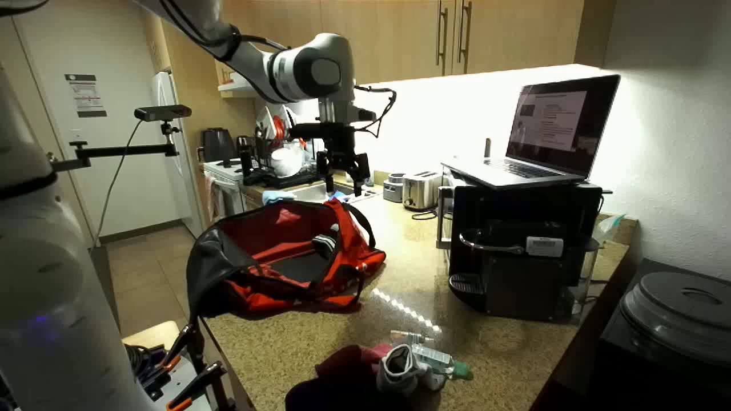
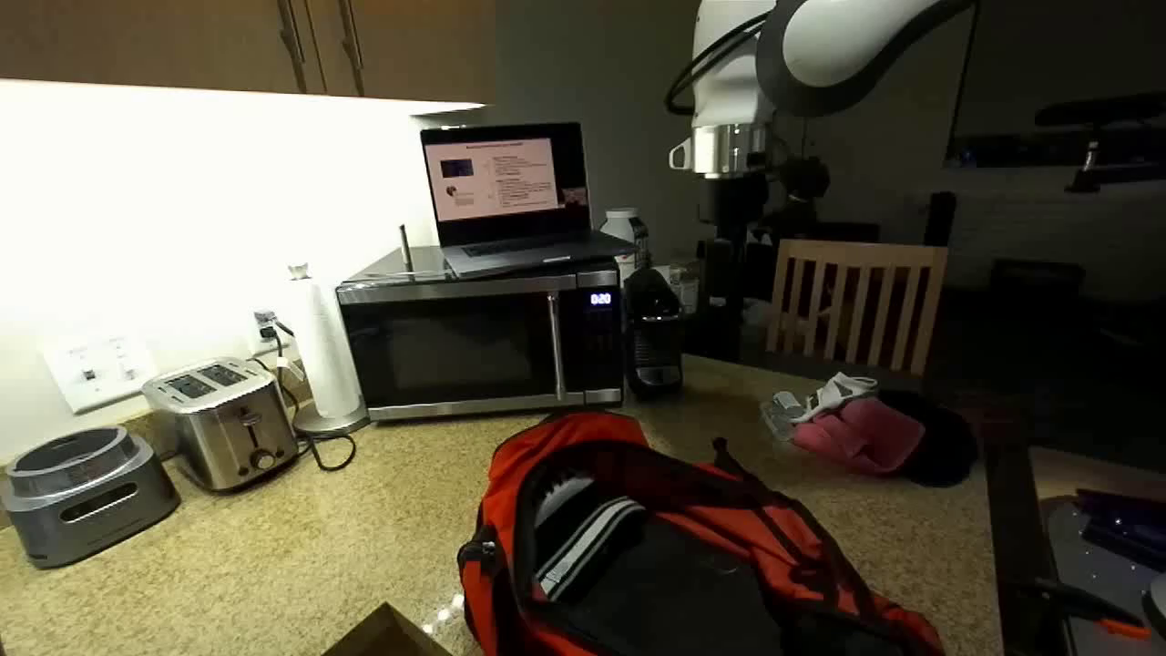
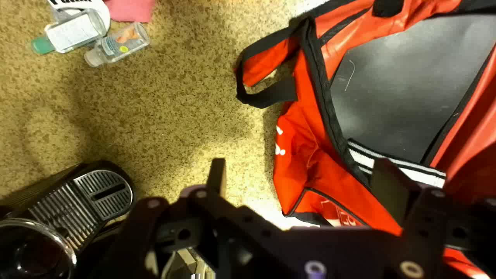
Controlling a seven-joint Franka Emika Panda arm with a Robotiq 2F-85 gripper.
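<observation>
A red and black duffel bag [image 1: 288,301] lies on the counter with its top unzipped and gaping. Inside it, at one end, sits a dark piece with white stripes [image 2: 590,543], seemingly cloth or footwear. My gripper is open and empty, its two fingers [image 3: 216,176] far apart. It hangs above the counter near the striped end of the bag, clear of it. In the wrist view a clear bottle with a green cap [image 3: 76,32] and a smaller clear bottle [image 3: 118,45] lie on the counter. Beside them are a pink cloth [image 2: 864,434] and a white-and-grey shoe-like item [image 1: 399,370].
A microwave [image 2: 481,350] bearing a laptop [image 1: 527,164] and a coffee machine [image 2: 653,339] stand along the wall side. Near the wall are a toaster [image 2: 224,421] and a paper towel roll [image 2: 324,344]. Bare counter [image 3: 186,102] separates the bag from the bottles.
</observation>
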